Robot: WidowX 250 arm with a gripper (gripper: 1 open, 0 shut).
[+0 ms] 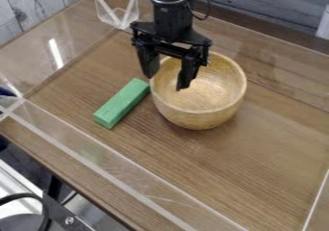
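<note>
My black gripper (170,66) hangs from the top centre over the wooden bowl (203,105), its two fingers spread apart and open, reaching down at the bowl's back-left part. I cannot tell whether they touch the bowl. A green block (121,103) lies on the table just left of the bowl.
A clear plastic object (115,12) stands at the back left. Black cables (26,201) lie at the left edge. The wooden table (232,187) is free in front of and to the right of the bowl.
</note>
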